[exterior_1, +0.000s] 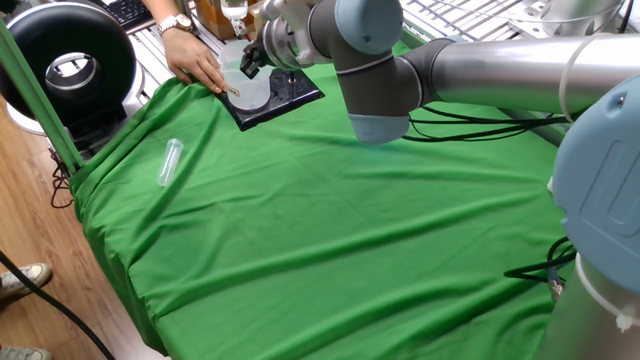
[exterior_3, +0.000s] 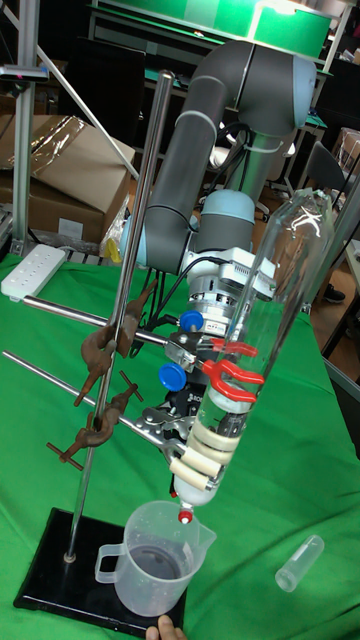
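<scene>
A clear glass vessel (exterior_3: 282, 267) hangs tilted in red-pronged and cream-padded clamps, its red-tipped outlet (exterior_3: 184, 516) above a translucent measuring jug (exterior_3: 149, 585). The jug stands on the black stand base (exterior_3: 48, 576). In exterior view 1 the jug (exterior_1: 243, 92) is partly behind my black gripper (exterior_1: 252, 62), which hovers near the vessel's lower end. In exterior view 3 my gripper is largely hidden behind the clamps and vessel. Whether its fingers are open, or touch anything, cannot be made out.
A person's hand (exterior_1: 195, 62) rests by the jug and base. On the green cloth (exterior_1: 330, 240) lies an empty clear tube (exterior_1: 170, 162). The metal stand rod (exterior_3: 122, 309) with its clamps rises close to my arm. Much of the cloth is clear.
</scene>
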